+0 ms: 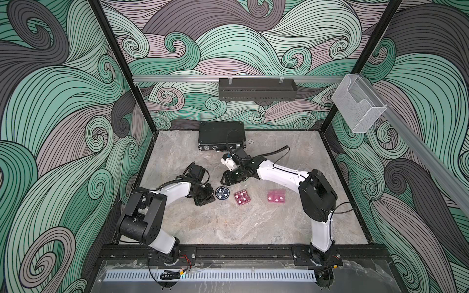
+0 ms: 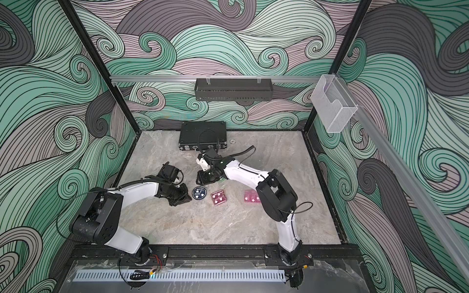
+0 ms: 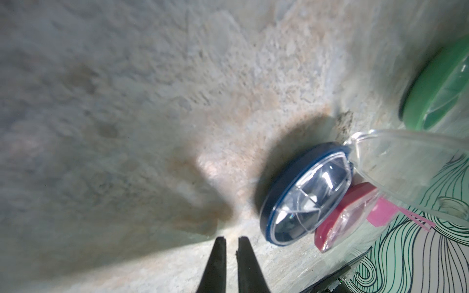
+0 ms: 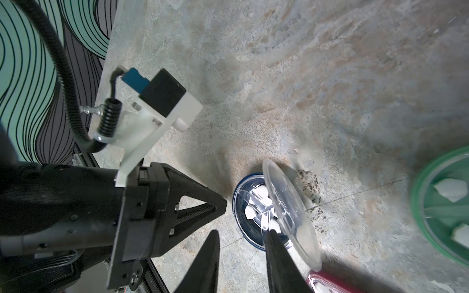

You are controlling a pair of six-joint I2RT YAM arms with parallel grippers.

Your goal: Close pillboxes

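The round dark blue pillbox (image 4: 238,214) lies on the table with white pills in its compartments. Its clear lid (image 4: 291,214) stands raised on the hinge side. Left of that box, my left gripper is low over the table and shut, with nothing visible between its fingers. Above the blue box, my right gripper is open; no object shows held between its tips. A red pillbox (image 1: 241,197) is just right of the blue one, and a pink pillbox (image 1: 276,196) lies farther right. Partly in view is a green round pillbox (image 4: 420,200) holding pills.
A black case (image 1: 222,134) lies against the back wall. My right arm (image 1: 288,174) reaches across the table above the pink and green boxes. Bare tabletop (image 1: 229,224) stretches along the front.
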